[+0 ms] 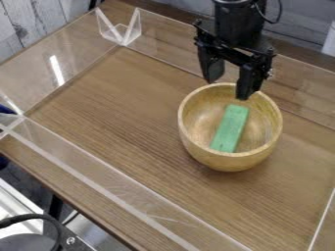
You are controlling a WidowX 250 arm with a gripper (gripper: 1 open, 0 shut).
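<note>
A round beige bowl [203, 147] sits on the wooden table at centre right, with a green elongated object [230, 127] lying inside it. Above the bowl, my black gripper [236, 73] is open, its fingers pointing down near the bowl's far rim, with nothing visible between them.
The wooden table [105, 127] is clear to the left and in front of the bowl. A clear plastic object [119, 29] stands at the back left. A dark coiled cable or ring [33, 224] lies at the lower left corner.
</note>
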